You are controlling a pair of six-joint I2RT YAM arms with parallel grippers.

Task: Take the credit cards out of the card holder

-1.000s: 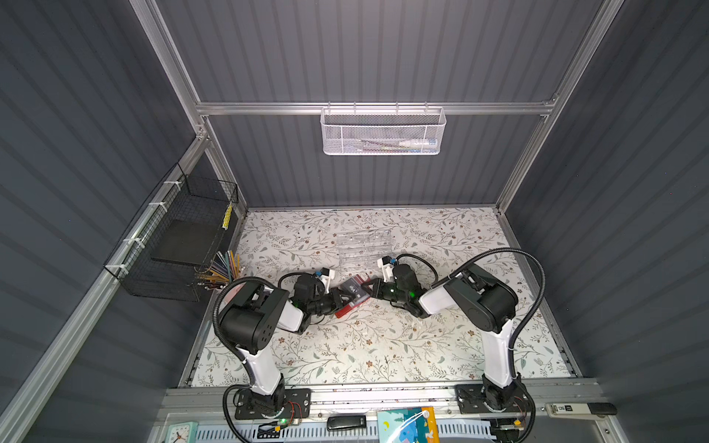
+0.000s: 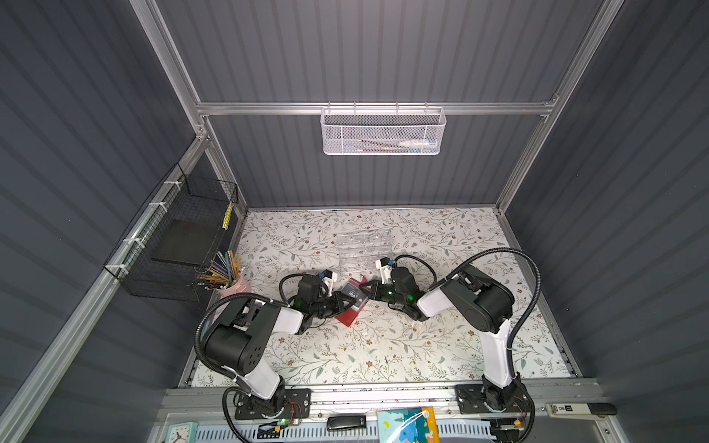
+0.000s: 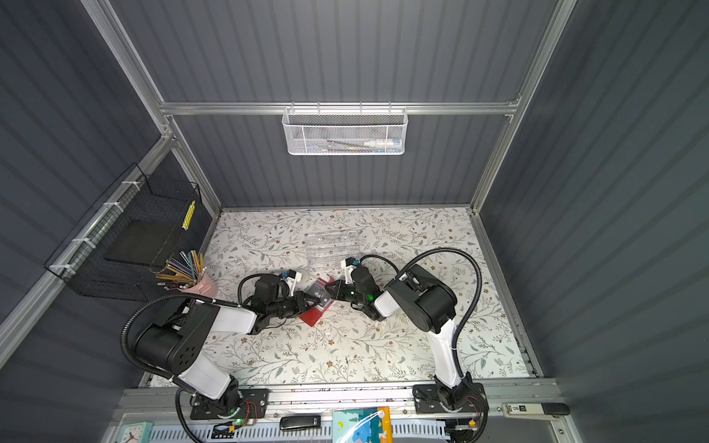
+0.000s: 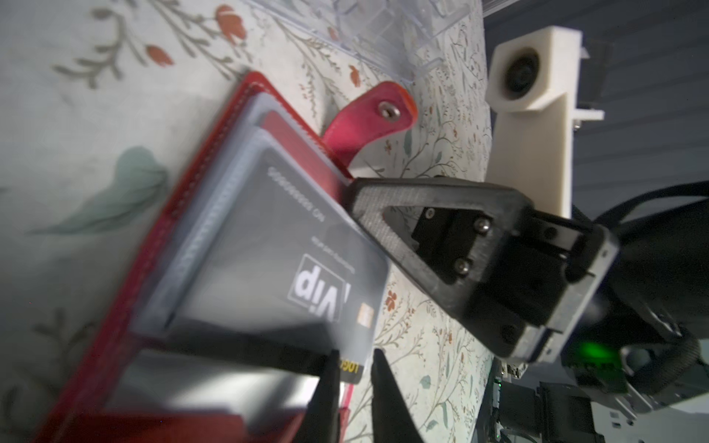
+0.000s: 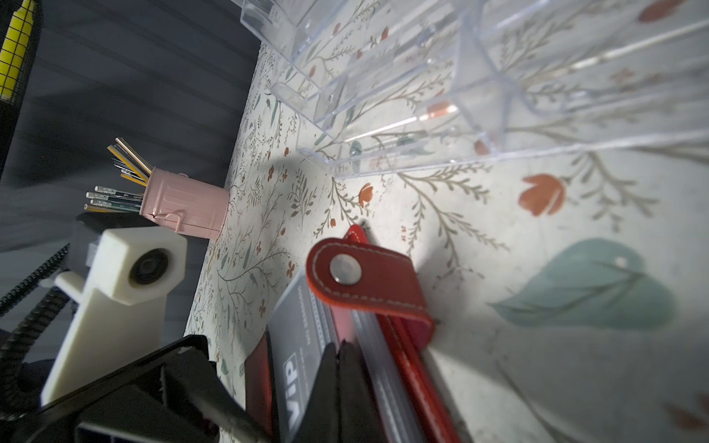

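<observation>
The open red leather card holder (image 2: 347, 317) lies tilted at mid-table, its snap strap (image 5: 358, 273) at the far end, clear sleeves holding grey Vip cards (image 4: 273, 243). My left gripper reaches over the holder's near part, fingertips low at the edge of a card, slightly apart; whether anything is between them is unclear. My right gripper is shut, its fingertips pressed on the sleeves beside the strap, at the holder's far right.
A clear acrylic organiser (image 2: 365, 247) stands just behind the holder. A pink pencil cup (image 5: 184, 203) stands at the left, below a black wire basket (image 2: 184, 236). The front and right of the table have free room.
My left arm's elbow has swung outward and the gripper has shifted slightly on the holder, more of whose red lower part shows. The right gripper has barely moved.
</observation>
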